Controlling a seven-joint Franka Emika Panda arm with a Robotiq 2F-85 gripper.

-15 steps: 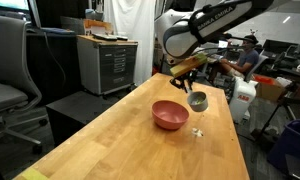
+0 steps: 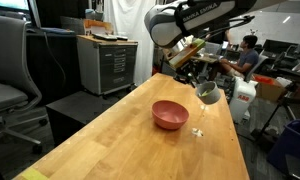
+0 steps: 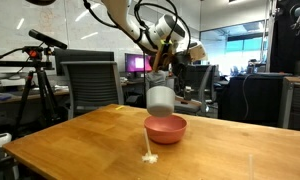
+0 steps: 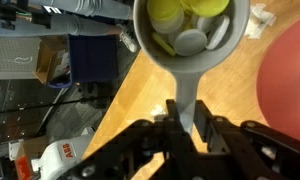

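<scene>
A grey cup-shaped container [image 4: 194, 62] is held at its side by my gripper, whose fingers are shut on it. In the wrist view, yellow-green and grey round pieces [image 4: 193, 22] show inside its mouth. From outside, the container [image 3: 160, 101] hangs above the table, in front of the red bowl [image 3: 166, 129]. Exterior view 1 has the container [image 2: 207, 92] to the right of the red bowl [image 2: 170, 114] and higher than it. The bowl [image 4: 290, 80] is cut off at the right of the wrist view; its visible inside looks empty.
Small white scraps lie on the wooden table [image 2: 120, 140], one of them a white piece [image 3: 149, 157] before the bowl. The table's left part is clear. Past its edge stand a white ABB robot arm [image 4: 58, 158] and a dark blue bin [image 4: 93, 60]. Office chairs stand around.
The arm has raised the container and moved it slightly to the right in exterior view 1. The bowl has stayed put.
</scene>
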